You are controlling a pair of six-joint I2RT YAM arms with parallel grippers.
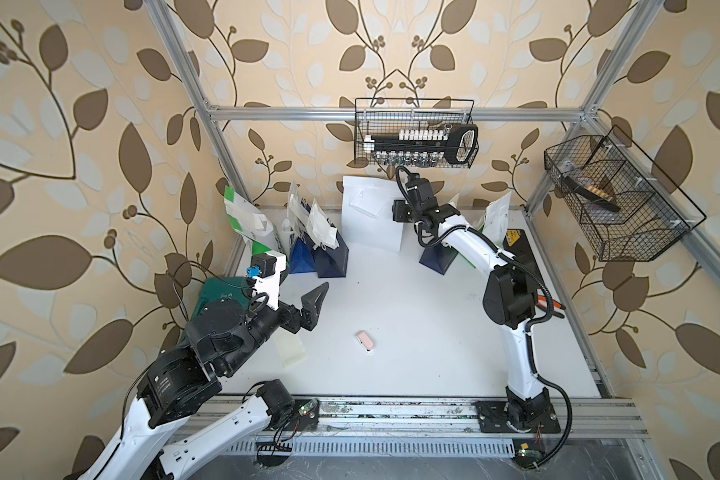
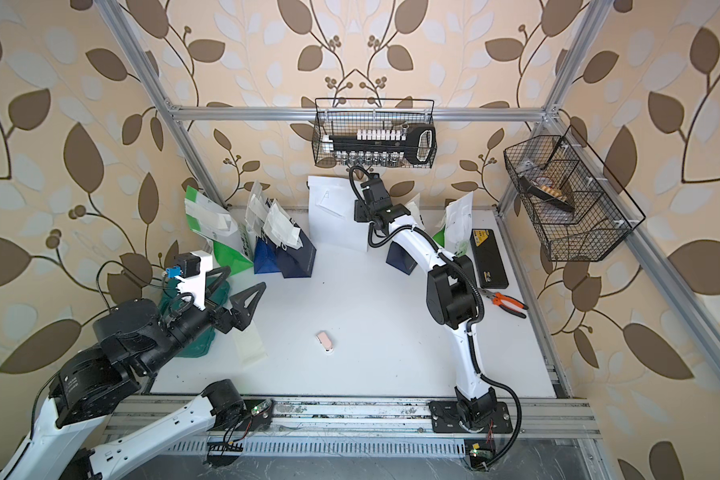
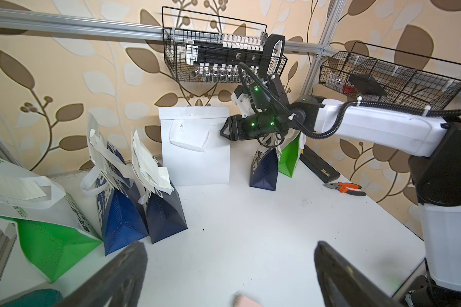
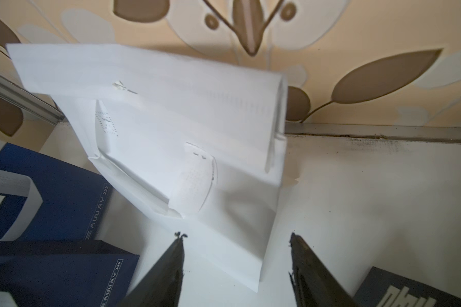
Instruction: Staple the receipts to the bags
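A white paper bag (image 1: 372, 224) stands at the back centre with a slip on its front; my right gripper is open just beside it, the bag seen beyond the fingers in the right wrist view. Blue bags (image 3: 123, 220) with white papers at their tops and a green bag (image 3: 56, 245) stand to the left; more bags (image 3: 261, 174) stand at the back right. My left gripper is open over the front left of the table, holding nothing. A small pink object (image 1: 365, 340), possibly a stapler, lies on the table.
Orange-handled pliers (image 2: 505, 304) and a black case (image 2: 488, 257) lie at the right edge. A teal item (image 1: 216, 294) sits at the left. Wire baskets (image 2: 373, 128) hang above. The table's middle is clear.
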